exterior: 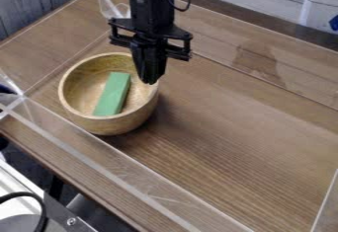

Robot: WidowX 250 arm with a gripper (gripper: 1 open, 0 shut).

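A round wooden bowl [126, 118] sits on the left part of the table, holding a green block [113, 95] that lies lengthwise on its bottom. Over the bowl's back right rim hangs the black gripper [150, 76], pointing down, its narrow fingers shut with nothing visible between them. The block lies to the lower left of the fingertips, apart from them.
The wooden table [238, 147] is clear to the right and front. Clear plastic edging runs along its left side, with cables and dark gear beyond at the lower left. A pale surface borders the back right.
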